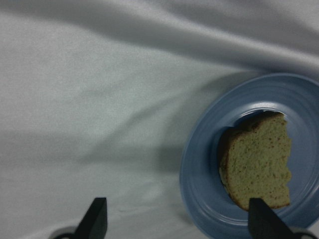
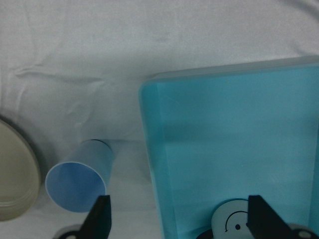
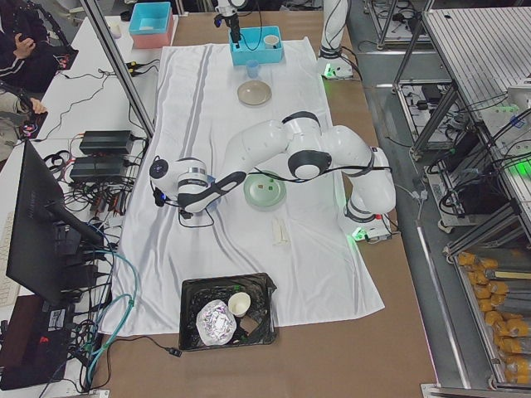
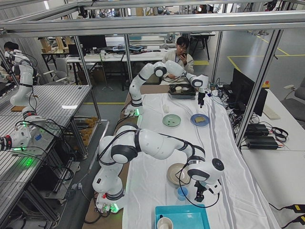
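A slice of bread (image 1: 254,159) lies on a blue plate (image 1: 199,189); in the left wrist view my left gripper hovers over that plate's near side, open and empty. My right gripper is also open, above a blue bin (image 2: 229,129) that holds a round item with a smiley face (image 2: 232,224). A blue cup (image 2: 77,184) stands in front of the bin, beside a beige plate (image 2: 15,174). A green plate (image 4: 172,120) sits on the cloth between the arms.
A black tray (image 3: 262,333) with a foil bowl (image 3: 214,322) and a cream cup (image 3: 239,303) sits at one end. A monitor (image 3: 35,232) and cables line the table's side. Much of the white cloth is clear.
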